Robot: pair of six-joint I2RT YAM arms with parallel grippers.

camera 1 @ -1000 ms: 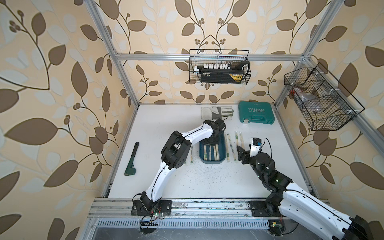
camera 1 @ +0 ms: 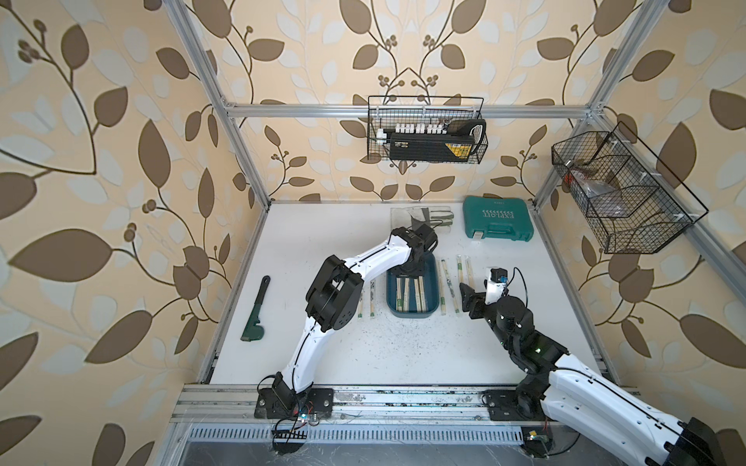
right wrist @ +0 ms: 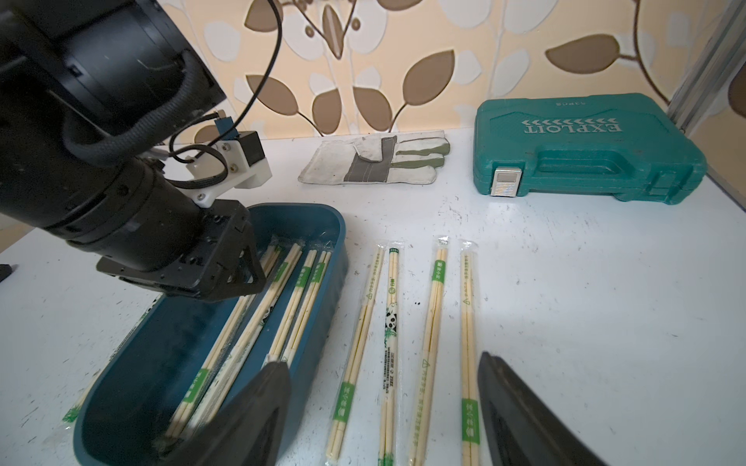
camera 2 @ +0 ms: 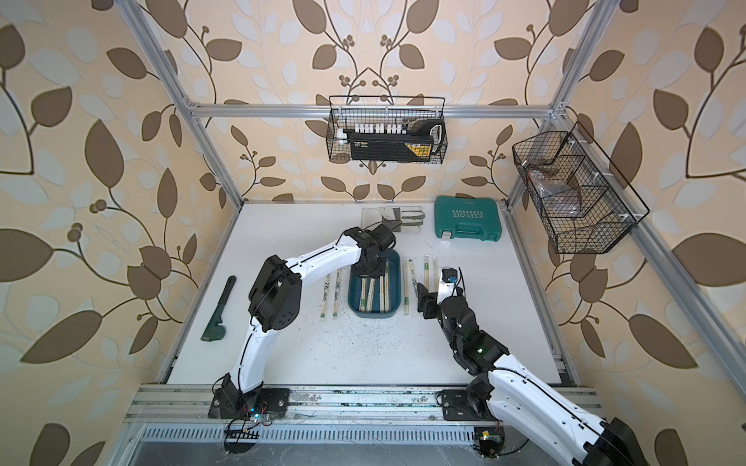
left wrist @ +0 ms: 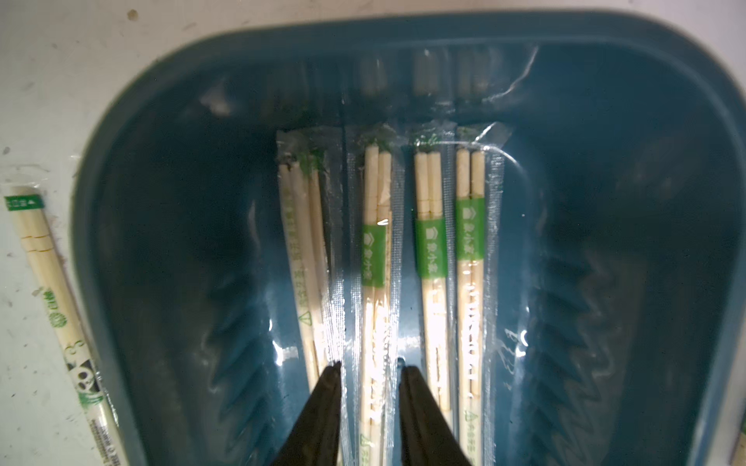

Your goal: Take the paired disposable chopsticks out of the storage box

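Observation:
A dark blue storage box (left wrist: pixel 637 233) holds several wrapped pairs of chopsticks (left wrist: pixel 469 295), their green bands visible. My left gripper hangs over the pairs from the box's far half, fingers part open either side of one middle pair (left wrist: pixel 375 256), not visibly closed on it. Its wrist covers the back of the box in both top views. My right gripper stands open to the right of the box, over the table, with nothing seen held.
Wrapped pairs (right wrist: pixel 433 334) lie on the table (camera 1: pixel 295 233) either side of the box. A grey glove (right wrist: pixel 373 159) and green case (right wrist: pixel 586 147) are at the back, a green wrench (camera 1: pixel 255 318) at left. The front middle is clear.
The right arm stays still.

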